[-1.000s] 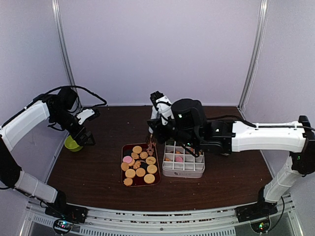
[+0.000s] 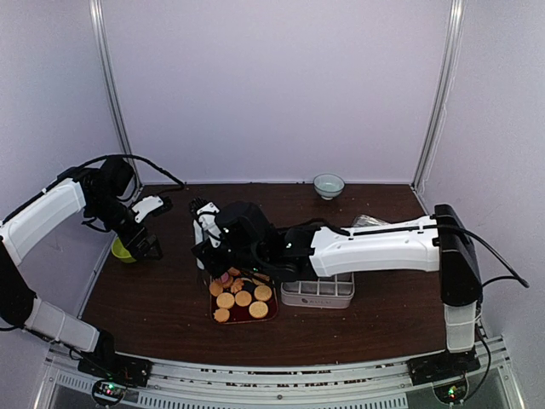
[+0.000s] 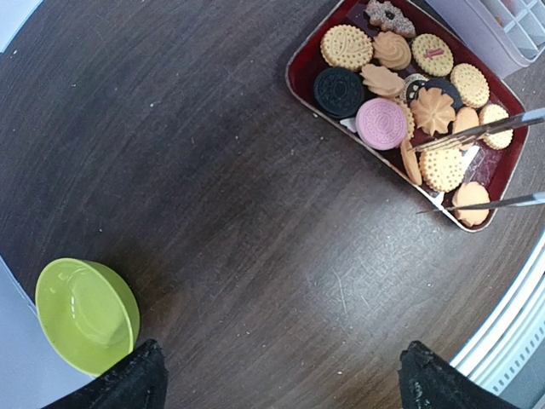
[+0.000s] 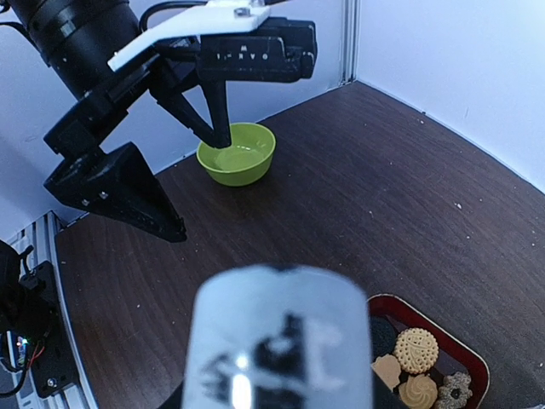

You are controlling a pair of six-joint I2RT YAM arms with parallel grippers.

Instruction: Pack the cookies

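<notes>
A red tray full of assorted cookies, including a pink one, sits mid-table, with the compartment box to its right. My right gripper is over the tray's left part; its fingertips are largely hidden in the top view, and a blurred white body fills the middle of the right wrist view. My left gripper hangs open at the left, above and near a green bowl, nothing between its fingers.
A pale bowl stands at the back right. A clear bag lies behind the box, mostly hidden by the right arm. Bare table lies in front of the tray and to its left.
My right arm has swung left from above the box and tray's right edge to the tray's left part. The left arm is nearly still.
</notes>
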